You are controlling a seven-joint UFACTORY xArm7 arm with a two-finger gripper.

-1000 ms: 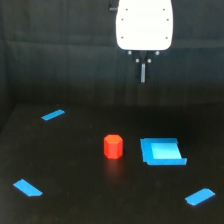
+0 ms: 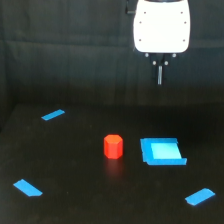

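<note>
A red hexagonal block (image 2: 113,146) stands upright on the black table, midway between left and right. To its right lies a light-blue square (image 2: 164,152) bordered with darker blue tape. The white gripper arm (image 2: 160,24) hangs at the top of the view, above and to the right of the block. Its slim grey fingers (image 2: 160,76) point down, well above the table; whether they are open or shut is not clear.
Blue tape strips mark the table at back left (image 2: 54,114), front left (image 2: 27,187) and front right (image 2: 200,196). The table between them is otherwise bare. A dark curtain hangs behind.
The gripper has moved to the right and slightly down since a second ago. The red block and the square have stayed put.
</note>
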